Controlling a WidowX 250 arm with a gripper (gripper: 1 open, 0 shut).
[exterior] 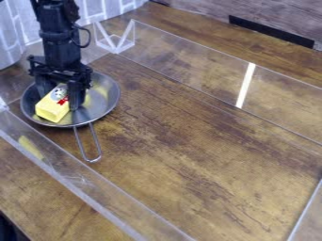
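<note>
A metal pan point(102, 104) with a wire handle pointing toward the front sits at the left of the wooden table. In it lies a yellow block point(52, 110) with a white and red patch on top. My black gripper point(60, 92) reaches down from above into the pan, right at the block's upper end, and looks closed on it, though the fingertips are hard to make out against the dark pan.
Clear plastic walls run along the left front and across the back and right of the wooden table point(201, 160). The middle and right of the table are clear.
</note>
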